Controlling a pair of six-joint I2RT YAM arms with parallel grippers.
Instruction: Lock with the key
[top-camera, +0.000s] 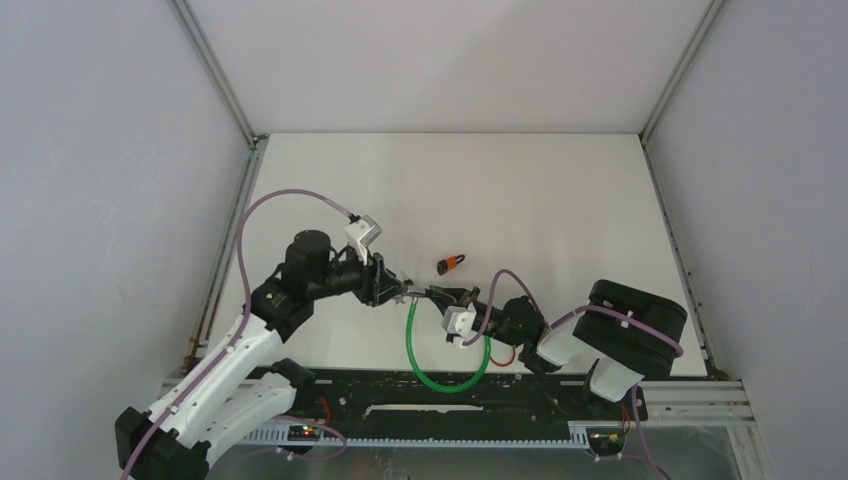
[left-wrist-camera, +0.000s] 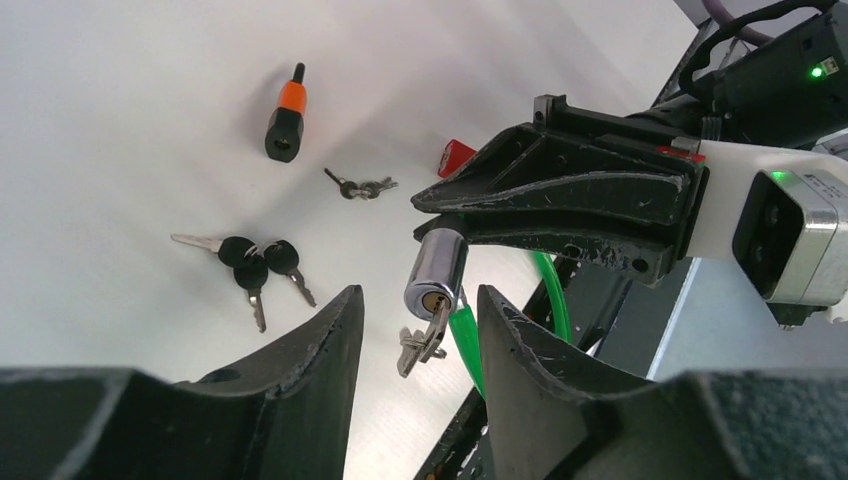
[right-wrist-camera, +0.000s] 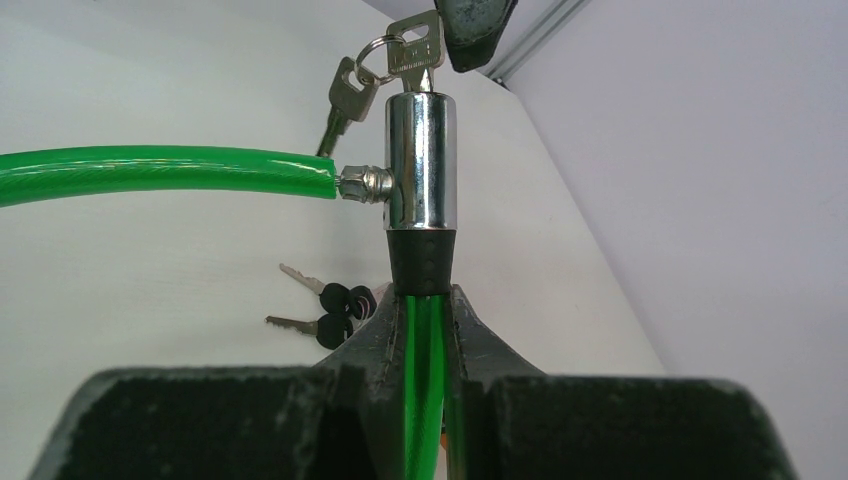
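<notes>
A green cable lock with a chrome lock cylinder (right-wrist-camera: 421, 160) is held up by my right gripper, which is shut on the cable below the black collar (right-wrist-camera: 421, 260). The key (right-wrist-camera: 416, 45) sits in the cylinder's end, and a second key (right-wrist-camera: 350, 100) hangs from its ring. In the left wrist view, the cylinder (left-wrist-camera: 437, 268) and inserted key (left-wrist-camera: 435, 325) appear beyond and between the fingertips of my left gripper. Its fingers are parted, with no contact on the key visible. In the top view, my left gripper (top-camera: 402, 290) is close to the lock end.
On the white table lie a bunch of black-headed keys (left-wrist-camera: 250, 265), smaller keys (left-wrist-camera: 362, 187), an orange-and-black padlock-like piece (left-wrist-camera: 287, 120) and a red piece (left-wrist-camera: 455, 157). The cable's green loop (top-camera: 448, 386) hangs toward the front edge. The far tabletop is clear.
</notes>
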